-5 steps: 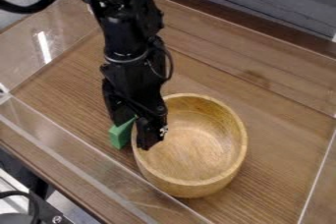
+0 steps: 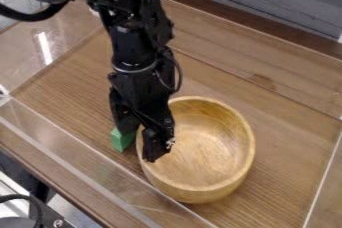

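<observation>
The black robot arm comes down from the top centre, and its gripper (image 2: 142, 137) is low, by the left rim of a pale yellow bowl (image 2: 214, 172). The gripper is open. A small green object (image 2: 122, 138) stands just left of the gripper's fingers on the wooden table, partly hidden by the gripper; I cannot tell whether a finger touches it.
The wooden table (image 2: 274, 82) is clear to the right and behind the bowl. A clear edging strip runs along the left and front. A grey wall stands at the back, and a black cable lies at the bottom left.
The gripper has shifted slightly, and the bowl appears moved a little to the right. The green object stays at the gripper's left.
</observation>
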